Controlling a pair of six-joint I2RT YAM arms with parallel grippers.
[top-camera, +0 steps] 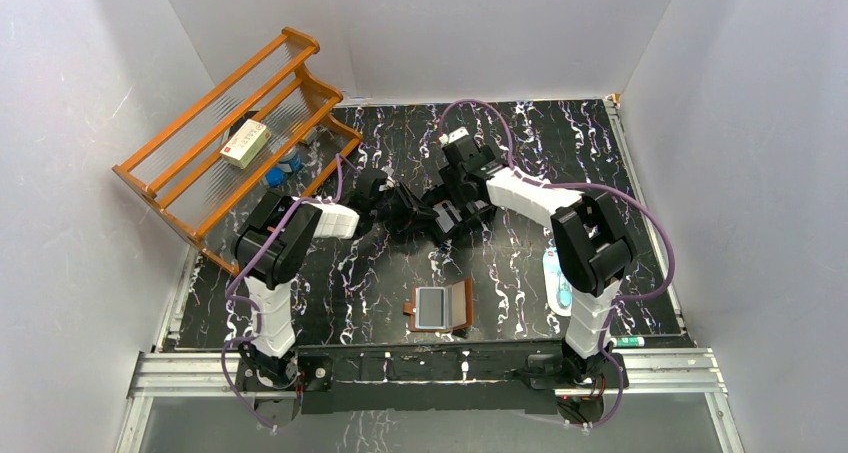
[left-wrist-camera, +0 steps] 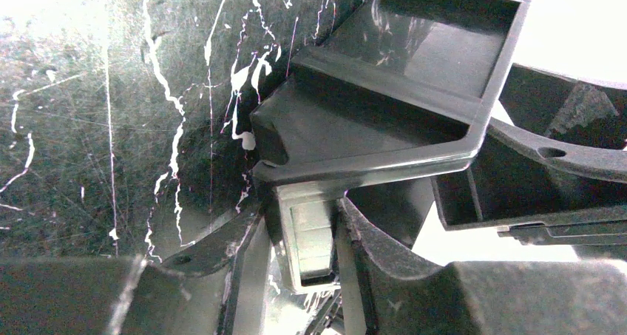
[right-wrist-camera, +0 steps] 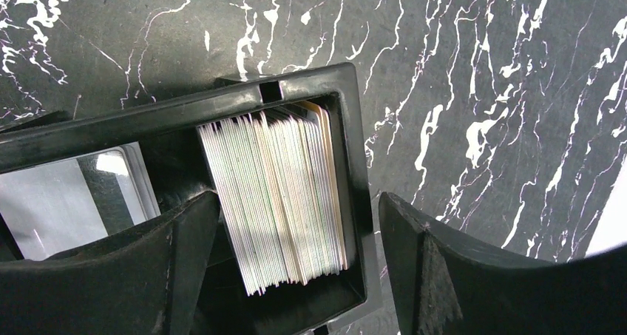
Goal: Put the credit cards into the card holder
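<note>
A black compartment tray point(top-camera: 445, 223) lies at the middle of the table, partly hidden under both arms. In the left wrist view, my left gripper is shut on the end wall of this black tray point(left-wrist-camera: 370, 171). Over the tray's other end my right gripper stands open. Between and below its fingers shows a thick stack of cards point(right-wrist-camera: 277, 202) on edge; one finger is over the tray's inside, the other beyond its end wall. Some flat cards point(right-wrist-camera: 52, 209) lie farther along the tray. A brown case point(top-camera: 461, 308) with a silvery insert lies open near the front edge.
A wooden rack point(top-camera: 310, 78) with a cream box point(top-camera: 245, 143) fills the back left. A white and blue package point(top-camera: 557, 281) lies beside the right arm, with a green-and-white tube point(top-camera: 628, 341) at the front right. Table around the brown case is clear.
</note>
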